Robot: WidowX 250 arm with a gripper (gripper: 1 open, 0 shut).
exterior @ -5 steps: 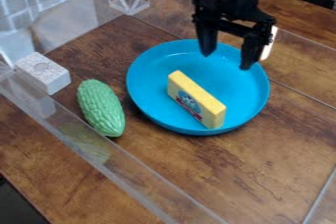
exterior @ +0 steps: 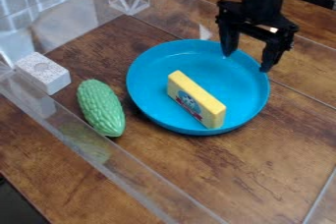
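Note:
My black gripper (exterior: 250,33) is open above the back right rim of a blue plate (exterior: 157,71), its two fingers pointing down and spread apart. A yellow rectangular block (exterior: 196,97) with a printed label lies on the plate, toward the front. Left of the plate, a green bumpy vegetable (exterior: 100,108) lies on the wooden table.
A white block (exterior: 42,71) sits at the far left. Clear transparent walls cross the left side and lower left. The wooden table (exterior: 250,179) is bare at the front and right.
My gripper has moved to the right, toward the plate's back right edge. The plate, block and vegetable have not visibly moved.

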